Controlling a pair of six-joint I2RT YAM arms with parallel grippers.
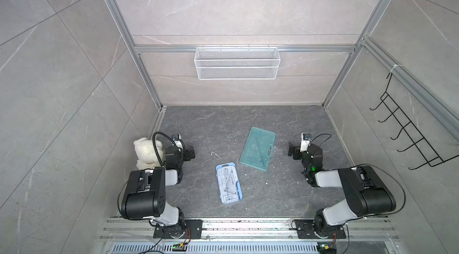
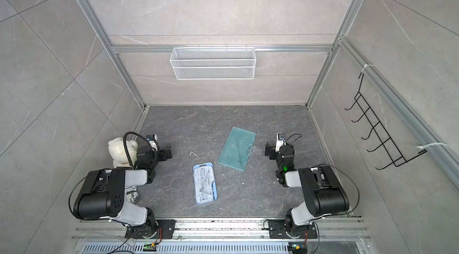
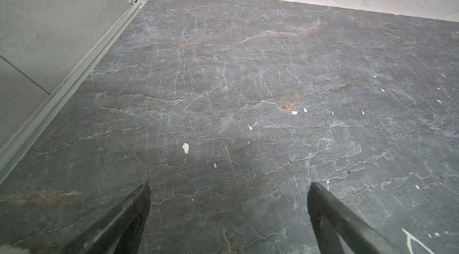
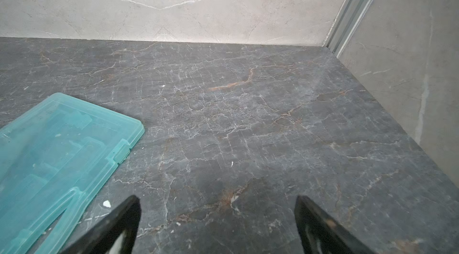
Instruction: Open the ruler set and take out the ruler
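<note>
A flat blue-and-white case (image 1: 229,183) with ruler-like shapes inside lies near the front of the table, left of centre; this looks like the ruler set. I cannot tell from here whether its lid is fastened. My left gripper is open over bare tabletop, to the left of and behind that case. On the other side, my right gripper stands open with nothing between its fingers, well apart from the case. Neither wrist view has the blue-and-white case in it.
A translucent teal case (image 4: 71,144) lies flat between the arms, closer to the right gripper. One small white bent piece (image 1: 216,154) rests behind the blue-and-white case. At far left sits a white plush toy (image 1: 147,152). The back of the table is clear.
</note>
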